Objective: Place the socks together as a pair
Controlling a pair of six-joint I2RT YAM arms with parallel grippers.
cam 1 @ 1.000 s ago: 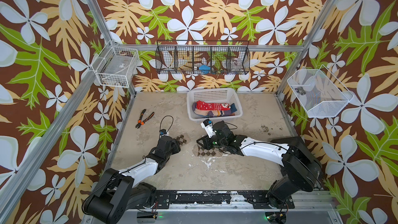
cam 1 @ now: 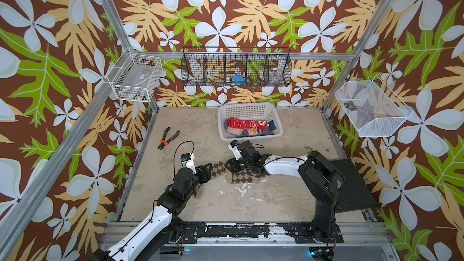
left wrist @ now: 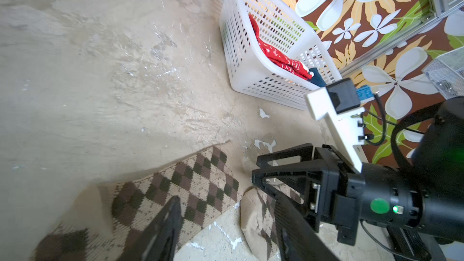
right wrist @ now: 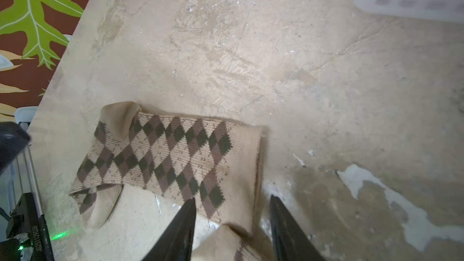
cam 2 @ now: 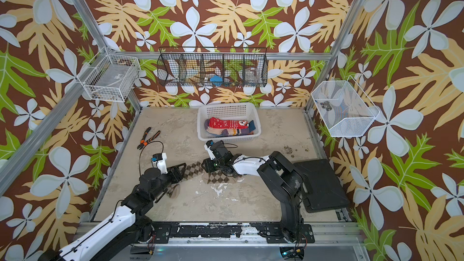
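Two beige-and-brown argyle socks lie on the table. The left sock point(left wrist: 183, 193) is under my left gripper, whose fingers are apart with nothing visible between them; its far part is bunched. The second sock point(cam 1: 244, 178) lies to the right, partly hidden beneath my right gripper, its plain toe end showing at the bottom of the right wrist view. My right gripper stands open above where the two socks nearly meet, its fingers near the left sock's cuff end.
A white basket point(cam 1: 270, 130) holding red and dark socks stands at the back. Pliers point(cam 1: 166, 140) lie at the left, a black board point(cam 2: 319, 188) at the right. Wire baskets point(cam 2: 111, 79) hang above the table.
My left arm has extended and its gripper has shifted slightly right. The right gripper has moved slightly left, and its arm has bent differently.
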